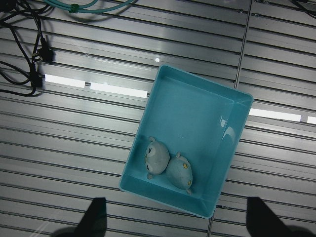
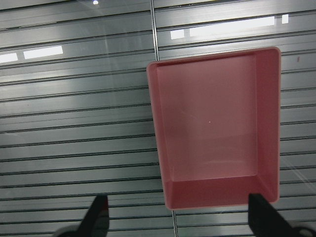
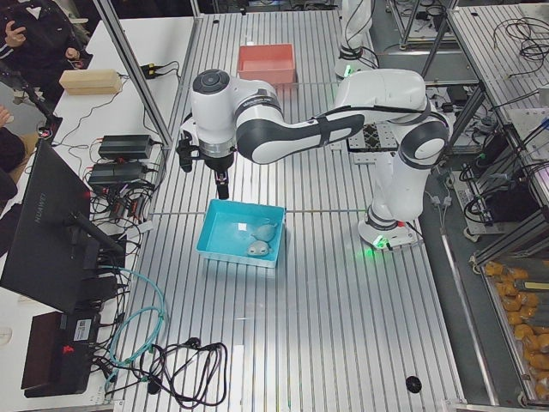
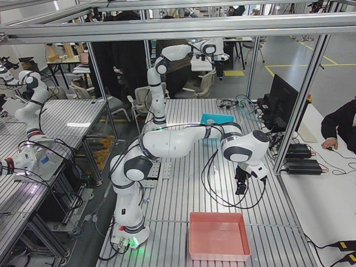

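Note:
A blue bin (image 1: 197, 113) on the slatted metal table holds two small plush animals, a grey one (image 1: 157, 159) and a pale blue one (image 1: 178, 173), side by side. My left gripper is above it, open and empty. An empty pink bin (image 2: 210, 118) stands at the other end of the table, under my right gripper, which is open with nothing between its fingers.
Black and teal cables (image 3: 184, 373) lie at one table corner beside a monitor (image 3: 51, 227). Metal frame posts line the side. The table around both bins is largely clear.

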